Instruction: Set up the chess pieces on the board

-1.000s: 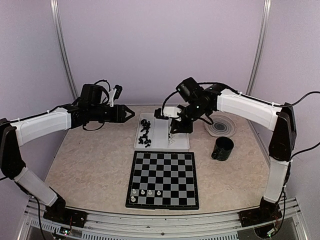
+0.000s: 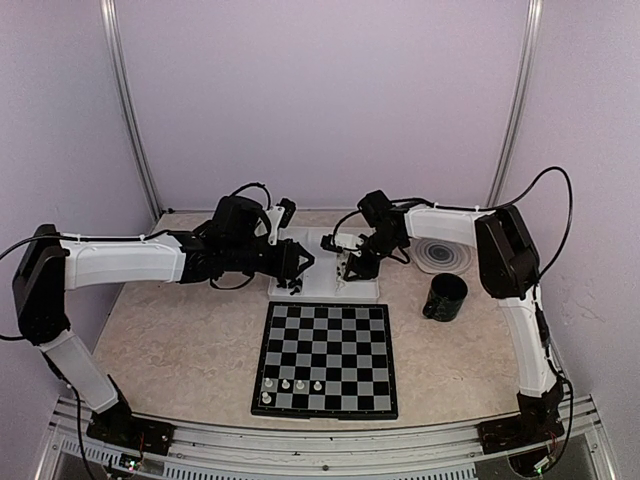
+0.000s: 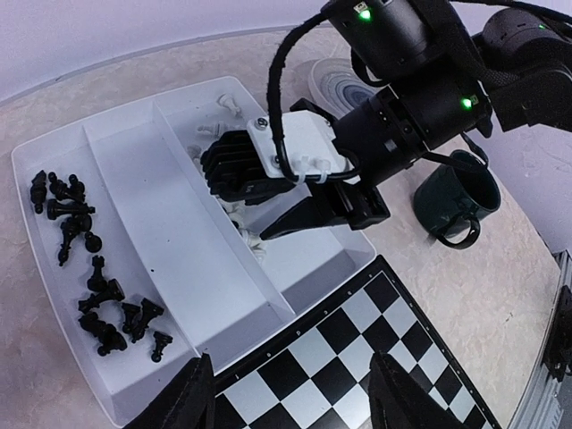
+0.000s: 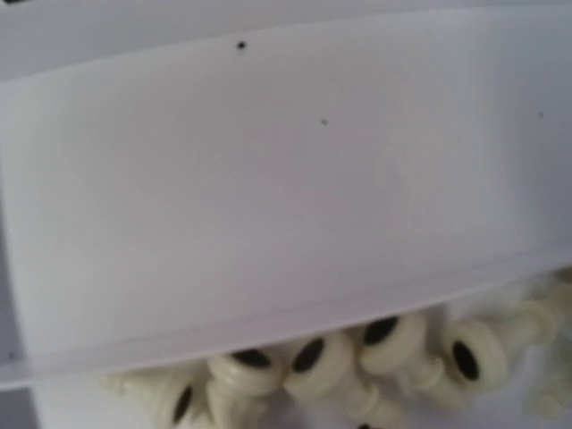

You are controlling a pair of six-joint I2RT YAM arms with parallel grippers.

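Observation:
Several white pieces [image 2: 300, 385] stand at the near left of the checkered board [image 2: 375, 350]. Behind the board, the white tray [image 3: 174, 241] holds black pieces [image 3: 105, 290] lying in its left compartment and white pieces [image 3: 253, 241] lying in its right one. My left gripper is open and empty, above the tray's near side and the board edge. Low over the right compartment hangs my right gripper [image 2: 353, 274], open; its fingers are mostly out of its own view. There, white pieces [image 4: 322, 365] lie in a row beside the divider, dark bases showing.
A dark mug [image 2: 445, 297] stands right of the tray, with a round grey coil-like disc [image 2: 442, 254] behind it. The tray's middle compartment [image 3: 192, 214] is empty. Both grippers are close together over the tray. The table is clear left of the board.
My left gripper has swung right, from left of the tray to above it. The right gripper has come well down and toward the back, low over the right compartment, its arm folding inward. The pieces on the board have not moved.

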